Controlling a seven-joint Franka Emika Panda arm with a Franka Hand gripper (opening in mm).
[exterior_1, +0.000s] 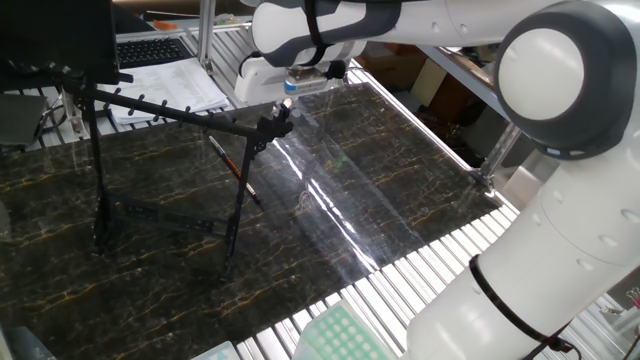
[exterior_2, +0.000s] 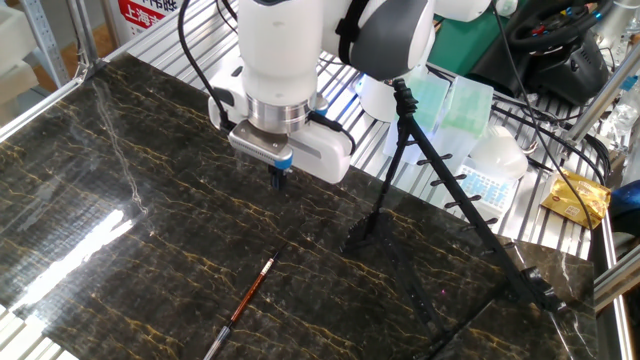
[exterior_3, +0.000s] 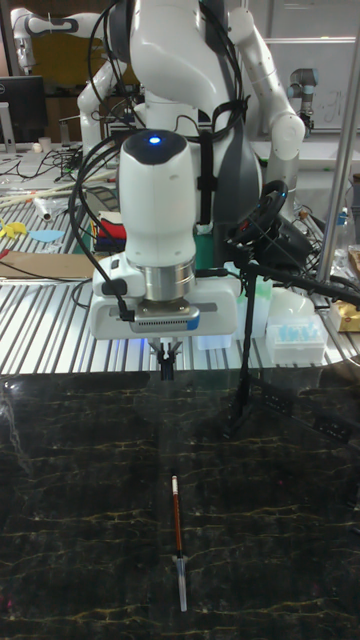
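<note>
A slim brush-like pen (exterior_3: 178, 523) lies flat on the dark marbled tabletop (exterior_3: 85, 533), with a white end, a reddish-brown shaft and a clear or pale section at its near end. The same pen (exterior_2: 252, 292) shows in exterior view 2, and in exterior view 1 the pen (exterior_1: 234, 170) is partly behind a black rack leg. My gripper (exterior_3: 167, 369) hangs above the table, past the pen's white end and apart from it. Its dark fingers (exterior_2: 277, 180) are together, and nothing shows between them.
A black frame stand (exterior_2: 465, 205) rises from the table beside the arm, its notched bar at about gripper height. Pale green and clear boxes (exterior_2: 465, 105) stand on the slatted metal surface behind. Open tabletop (exterior_2: 120, 200) lies on the stand-free side.
</note>
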